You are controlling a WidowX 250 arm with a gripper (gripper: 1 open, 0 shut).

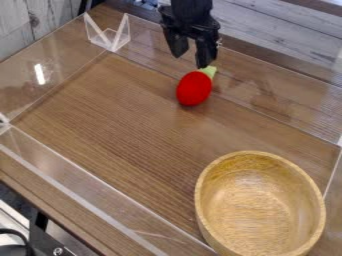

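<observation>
My black gripper [190,45] hangs at the top centre of the camera view, above the table, with its fingers apart. Just in front of and below it lies a red oval object [194,88] with a pale green part [210,71] behind it, partly covered by the red body. I cannot tell whether the gripper touches anything.
A large wooden bowl [261,212] sits at the front right. A clear, V-shaped plastic piece [110,30] is at the back left. The left and middle of the wooden table [107,130] are clear, and its edge runs along the lower left.
</observation>
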